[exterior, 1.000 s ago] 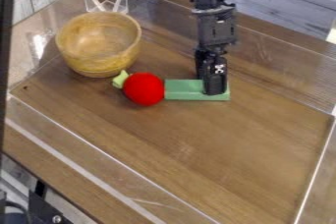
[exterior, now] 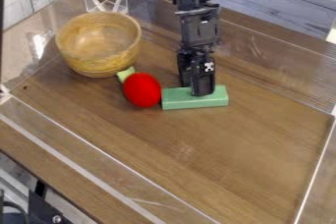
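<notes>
A black arm reaches down from the top centre, its gripper [exterior: 198,83] low over a green rectangular block [exterior: 195,100] on the wooden table. Just left of the block, a red round object [exterior: 143,90] rests against or very near it, with a light green piece [exterior: 125,74] at its upper left. The fingertips are dark and small against the block; whether they touch it is unclear.
A wooden bowl [exterior: 98,36] stands at the upper left. The front and right of the table [exterior: 210,169] are clear. A dark object sits at the bottom left edge.
The gripper has moved slightly left along the green block. The block has shifted a little toward the front, and the red object has hardly moved.
</notes>
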